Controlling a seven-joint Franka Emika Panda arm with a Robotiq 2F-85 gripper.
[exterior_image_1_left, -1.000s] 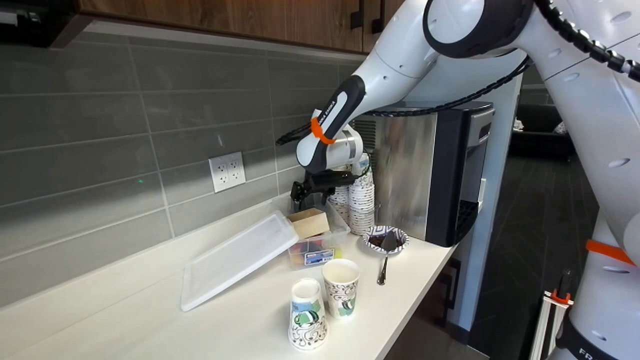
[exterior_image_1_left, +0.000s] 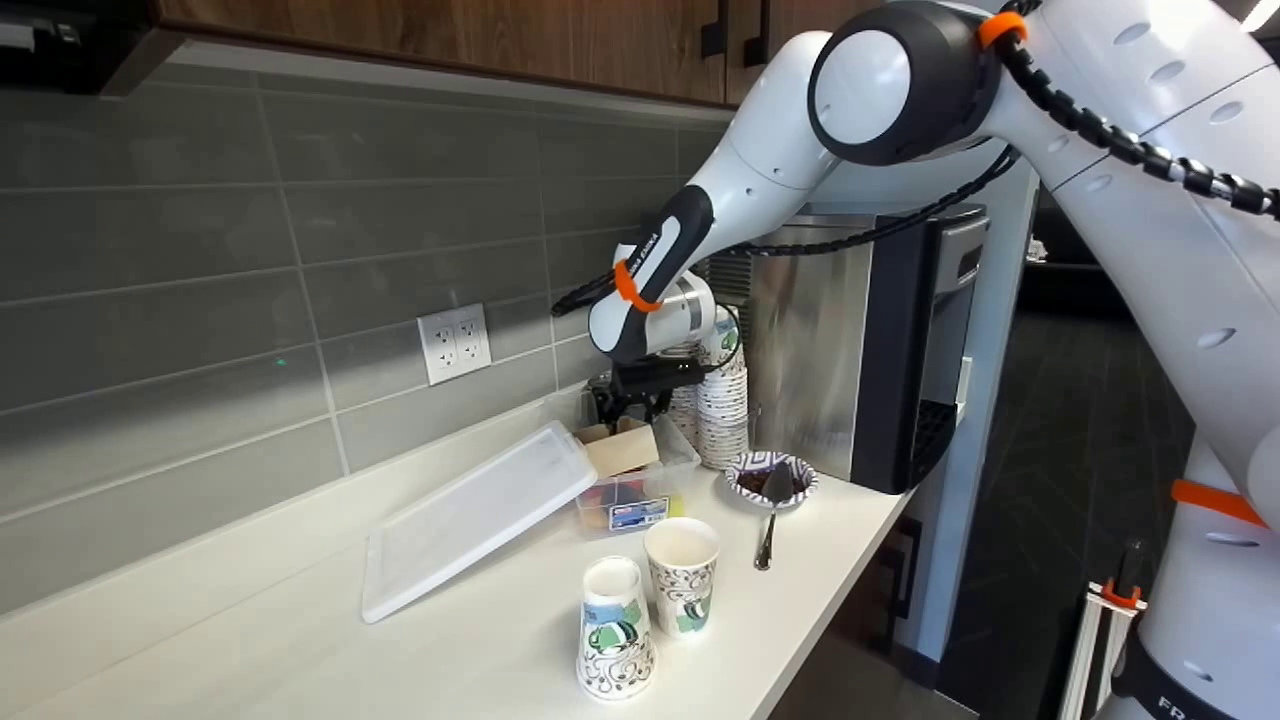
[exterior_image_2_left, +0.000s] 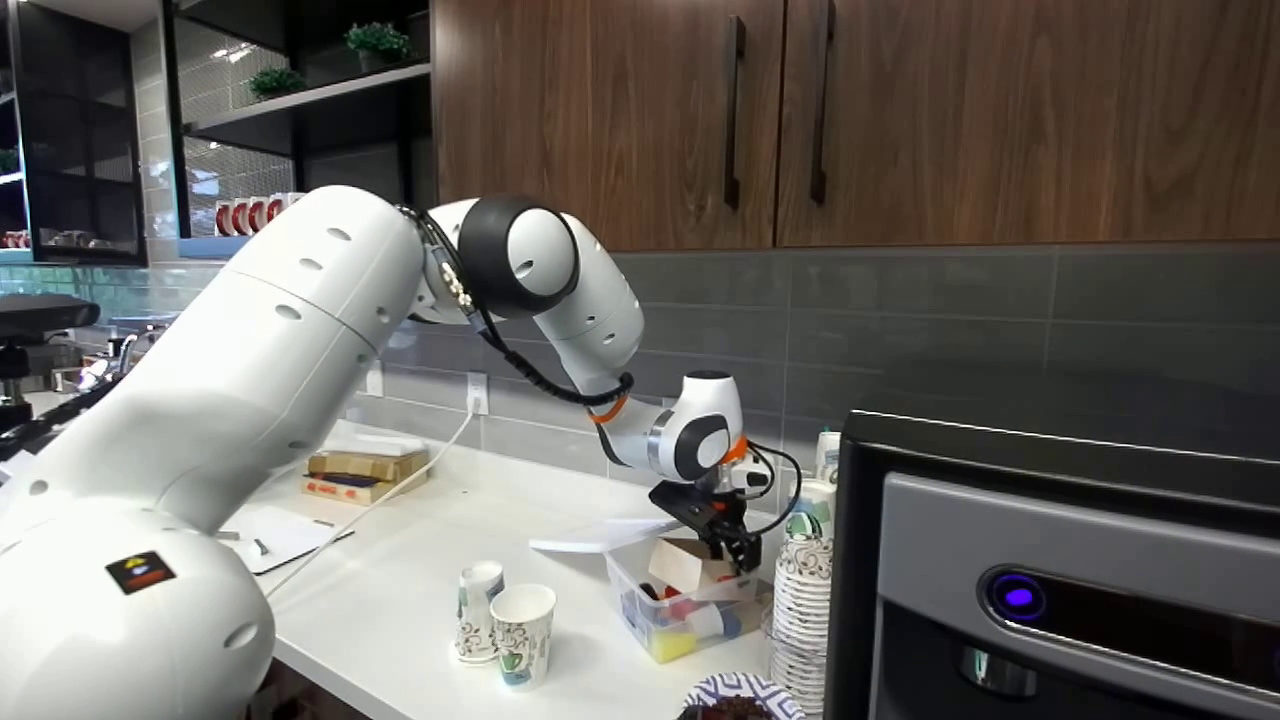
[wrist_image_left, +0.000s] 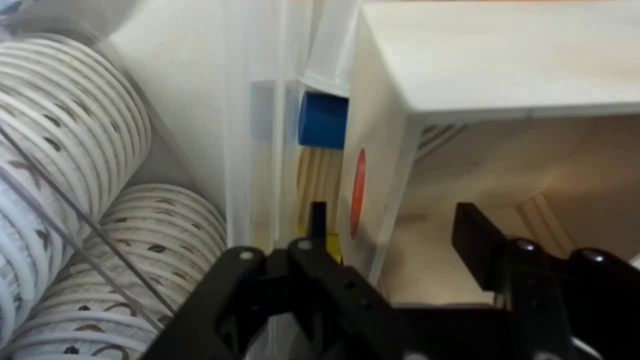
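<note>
A light wooden box (wrist_image_left: 375, 138), open on one side and marked with a red oval, sits tilted in the clear plastic bin (exterior_image_1_left: 609, 518). In the wrist view my gripper stands part open, with one finger on each side of a box wall. The left finger (wrist_image_left: 318, 219) is outside that wall and the right finger (wrist_image_left: 471, 234) is over the hollow inside. Gaps show beside the wall, so the fingers do not appear closed on it. A blue block (wrist_image_left: 324, 120) lies in the bin beside the box.
Stacked paper cups (exterior_image_1_left: 722, 414) stand close beside the bin. A white lid (exterior_image_1_left: 474, 516) leans against its other side. Two cups, one upright (exterior_image_1_left: 681, 576) and one upside down (exterior_image_1_left: 615, 636), and a patterned bowl (exterior_image_1_left: 738, 478) with a spoon (exterior_image_1_left: 774, 510) are nearer the counter edge.
My arm and gripper have come down, so the fingers are now at the wooden box instead of above it. The box, bin, lid and cups look unmoved.
</note>
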